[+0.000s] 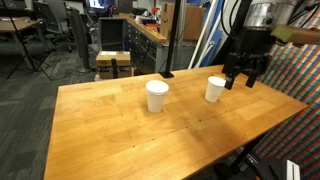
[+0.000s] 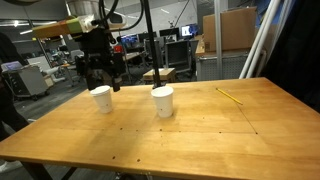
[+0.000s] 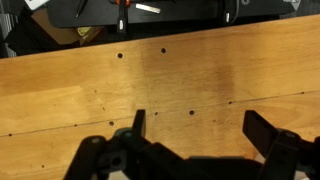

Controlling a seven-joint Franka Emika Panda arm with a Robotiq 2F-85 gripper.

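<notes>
Two white cups stand upright and apart on the wooden table. In exterior view 1, one cup is near the middle of the table and the other cup is to its right, close to the arm. Exterior view 2 shows the middle cup and the cup nearer the arm. My gripper is open above the table, just right of the nearer cup, with nothing between its fingers. From the wrist view, both fingers are spread wide over bare wood; neither cup shows there.
A yellow pencil-like stick lies on the table in exterior view 2. Much of the wooden table is bare. Beyond one table edge, the wrist view shows a dark strip with tools or hardware. A black post rises behind the table.
</notes>
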